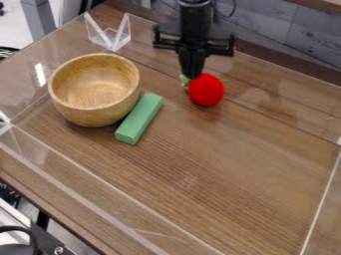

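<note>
My gripper hangs at the top centre of the camera view, dark and blurred, its tip just above a red ball; whether it is open or shut is hard to tell. A small light green object lies at the ball's left side, partly hidden. A green block lies to the lower left, beside a wooden bowl.
A clear plastic container sits at the upper left. The wooden table is bare across the right and front. A grey wall edge runs along the back.
</note>
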